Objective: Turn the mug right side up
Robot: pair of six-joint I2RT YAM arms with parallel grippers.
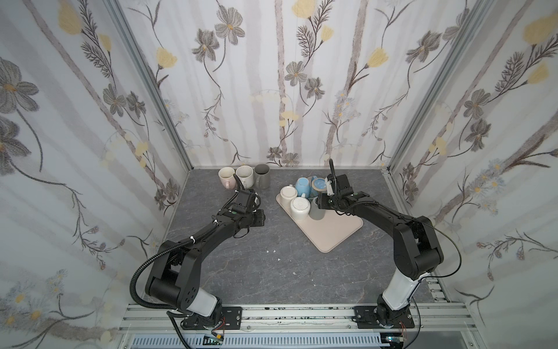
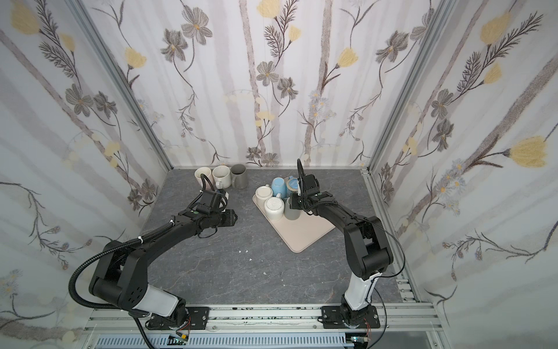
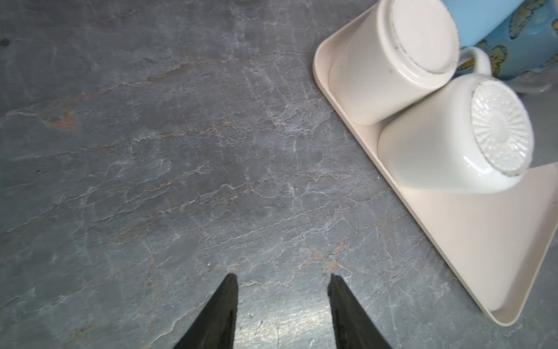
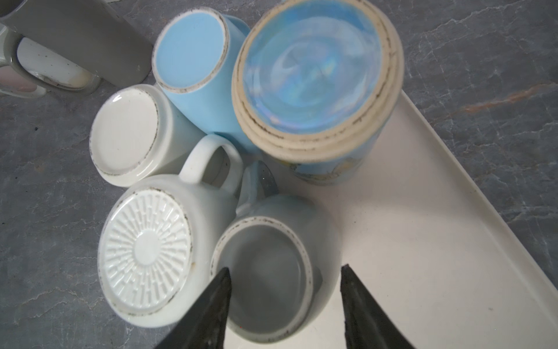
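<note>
Several mugs stand upside down, crowded at the far left part of a beige tray [image 1: 329,244]. Among them are a grey mug [image 4: 264,273], a ribbed-bottom white mug [image 4: 145,247], a smaller white mug [image 4: 125,131], a plain blue mug [image 4: 190,49] and a patterned blue mug [image 4: 314,67]. My right gripper is open over the grey mug, its fingers apart above the mug's base; contact cannot be told. Over bare tabletop left of the tray, my left gripper has its fingers apart with nothing between them.
At the back left of the table stand a pinkish mug [image 1: 226,177], a white mug [image 1: 244,174] and a dark grey mug [image 1: 262,176], all right side up. The front of the tabletop [image 1: 273,279] is clear except for small white crumbs. The tray's near half is empty.
</note>
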